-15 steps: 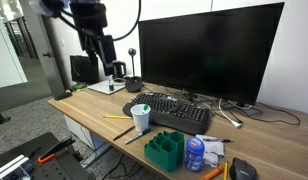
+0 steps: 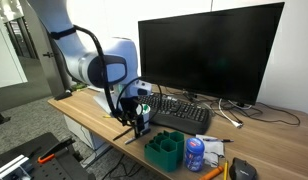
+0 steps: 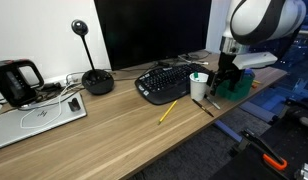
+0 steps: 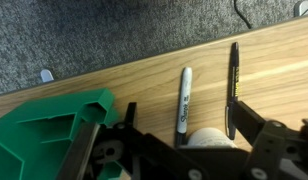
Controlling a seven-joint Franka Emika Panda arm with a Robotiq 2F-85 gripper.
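My gripper (image 2: pixel 129 112) is low over the desk, its fingers apart and nothing held between them. In the wrist view, a white marker with a dark end (image 4: pixel 184 98) lies between the fingers' lines, while a black pen (image 4: pixel 233 85) is farther right. A white cup (image 3: pixel 199 86) stands close to the gripper; only part of it shows at the bottom of the wrist view. The green organizer (image 2: pixel 164 151) is to the right of the gripper in exterior view 1. A yellow pencil (image 3: pixel 169 112) lies near the desk's front edge.
A blue can (image 2: pixel 194 153) stands beside the organizer, with an orange marker (image 2: pixel 213 173) near it. Behind are a black keyboard (image 2: pixel 172 113) and a large monitor (image 2: pixel 209 50). Bare desk (image 3: pixel 104 130) stretches left in exterior view 2.
The arm has come down from high above the desk to just over the cup and pens. The objects on the desk appear unmoved.
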